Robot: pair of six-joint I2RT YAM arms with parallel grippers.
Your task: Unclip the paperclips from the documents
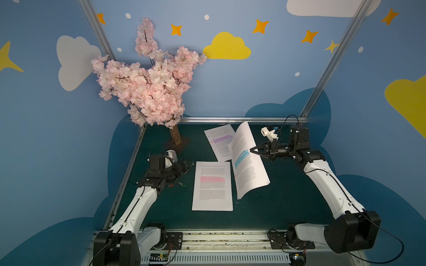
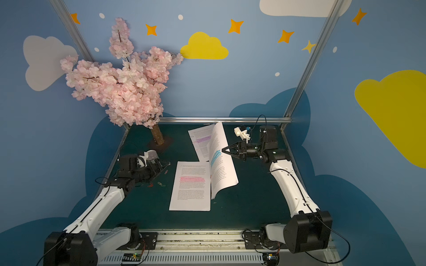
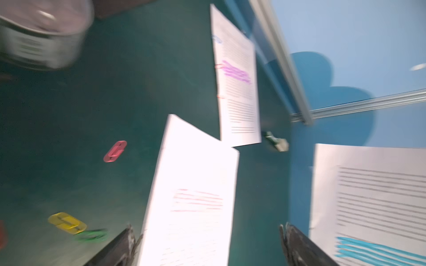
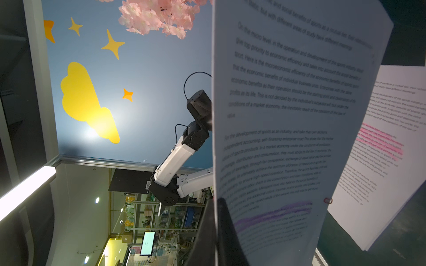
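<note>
My right gripper point(image 1: 252, 150) is shut on the edge of a document with blue highlighting point(image 1: 248, 177), holding it raised and bowed. A small reddish clip point(image 4: 328, 200) sits on that document's edge in the right wrist view. The pink-highlighted document point(image 1: 212, 195) lies flat at the table's middle. Behind it is the purple-highlighted document point(image 3: 239, 110), with clips point(image 3: 218, 66) along its left edge. My left gripper point(image 1: 190, 164) stands open left of the papers, nothing between its fingers. Loose on the table lie a pink clip point(image 3: 115, 151), a yellow clip point(image 3: 67, 223) and a green clip point(image 3: 91, 235).
A round tin point(image 3: 44, 48) stands on the left, partly hidden by my left arm in the top views. Behind it rises a pink blossom tree point(image 1: 175, 133). The green tabletop point(image 1: 292, 199) is bare at the front right.
</note>
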